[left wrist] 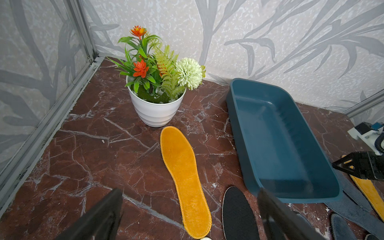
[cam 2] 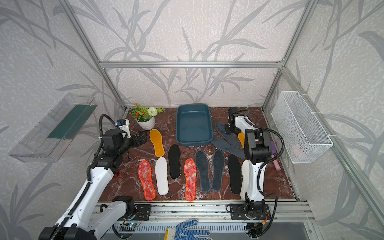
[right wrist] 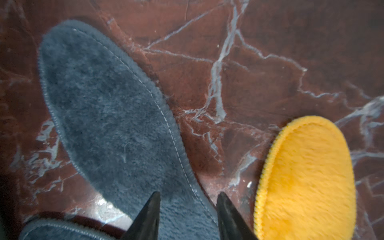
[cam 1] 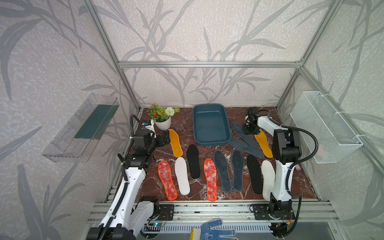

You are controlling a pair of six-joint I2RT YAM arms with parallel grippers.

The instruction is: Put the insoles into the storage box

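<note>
The blue storage box [cam 1: 210,124] stands empty at the back centre. Insoles lie on the marble table: yellow [cam 1: 175,142], black [cam 1: 193,160], white [cam 1: 182,176], red [cam 1: 210,180], grey [cam 1: 222,172]. My right gripper is open low over a grey insole [right wrist: 112,112] right of the box, beside another yellow insole [right wrist: 304,176], with nothing visibly held. My left gripper hangs open above the left side, by the yellow insole left of the box, holding nothing.
A potted plant [cam 1: 162,122] stands at the back left. A white wire basket [cam 1: 324,126] is on the right wall, a clear tray [cam 1: 80,128] on the left. A blue glove [cam 1: 212,230] lies at the front edge.
</note>
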